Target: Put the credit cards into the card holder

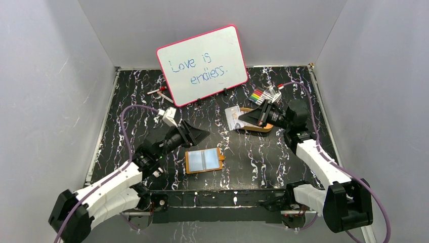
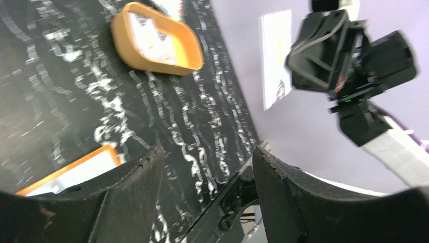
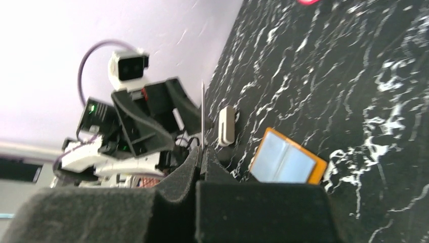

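A pale card (image 1: 232,117) is gripped at one end by my right gripper (image 1: 242,118), above the left side of the tan tray. The left wrist view shows the card (image 2: 275,55) hanging broadside; edge-on, it is a thin line (image 3: 203,114) in the right wrist view. The card holder (image 1: 196,161), tan with clear pockets, lies spread open on the table at front centre. My left gripper stands open above the table behind the holder's left part, its fingers wide apart and empty. The right wrist view shows the holder (image 3: 273,154) partly hidden.
More cards (image 2: 146,38) lie in the tan tray (image 2: 132,55). Coloured markers (image 1: 259,96) sit behind it. A whiteboard (image 1: 202,66) leans at the back, with loose pens (image 1: 164,96) at its left. Dark table between holder and tray is clear.
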